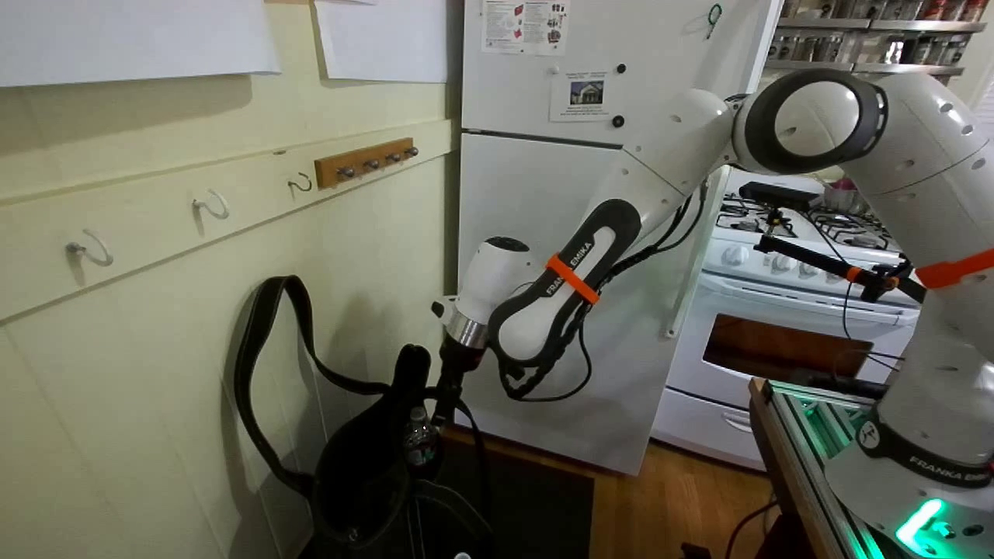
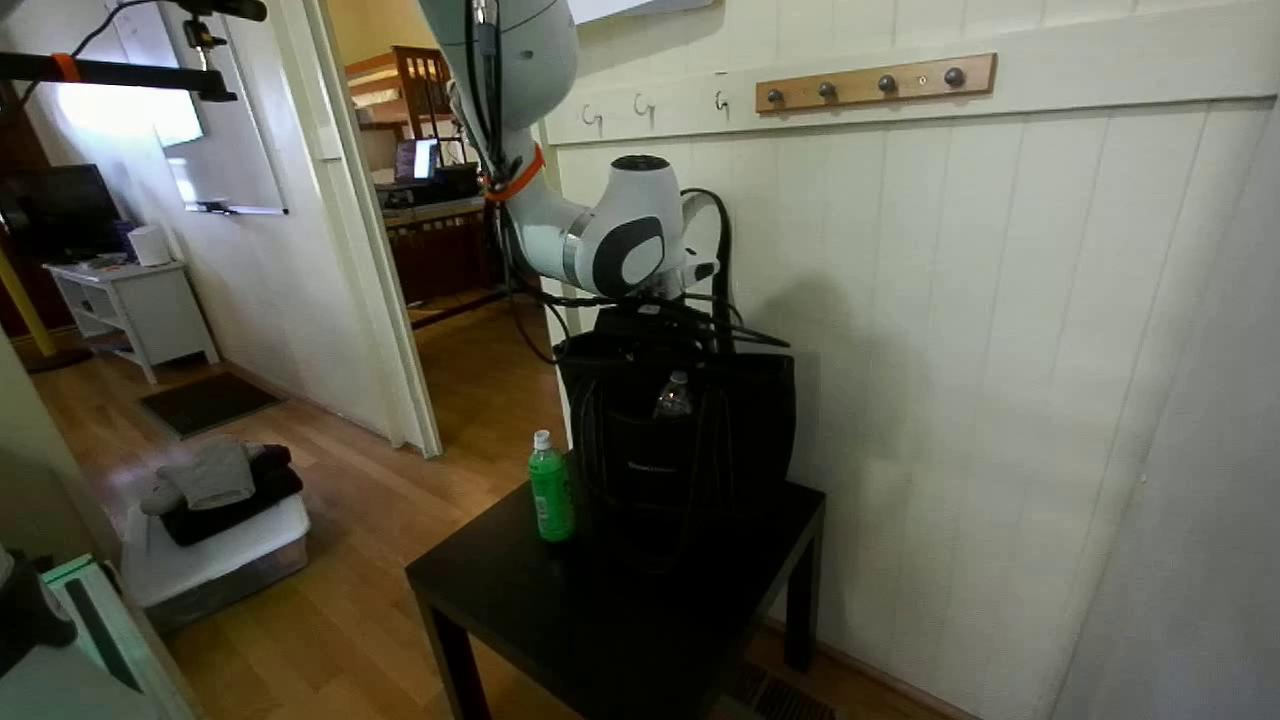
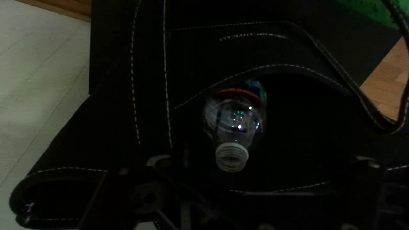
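Observation:
A clear plastic bottle (image 3: 235,120), uncapped at its neck, stands in the outer pocket of a black bag (image 2: 750,414). In exterior view 1 the bottle (image 1: 421,438) shows its clear top and dark label. My gripper (image 1: 449,414) hangs beside the bottle there, close to the bag's rim. Seen from the wrist, the bottle's mouth lies just beyond the gap between my dark fingers, which are open and hard to make out. Nothing shows between them. The bottle's lower part is hidden by the pocket.
The bag rests on a black table (image 2: 540,606) against the wall, with a green bottle (image 2: 552,490) standing beside it. A long strap (image 1: 244,373) loops up by the wall, and thinner handles hang round the pocket. Behind the arm stands a white fridge (image 1: 550,233).

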